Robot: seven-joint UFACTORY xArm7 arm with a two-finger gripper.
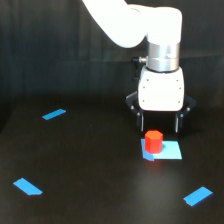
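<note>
A small red block (153, 142) rests on or at the left part of a light blue square (172, 151) on the dark table. Just above and behind it, the white gripper (160, 127) points down with its dark fingers (180, 122) spread wide apart. Nothing shows between them at their tips. The block appears nearer the left finger; whether it lies in front of the fingers or under them is hard to tell.
Blue tape strips mark the dark table at the back left (54, 114), front left (27, 187) and front right (198, 196). Bare table fills the left and front, and a dark curtain hangs behind.
</note>
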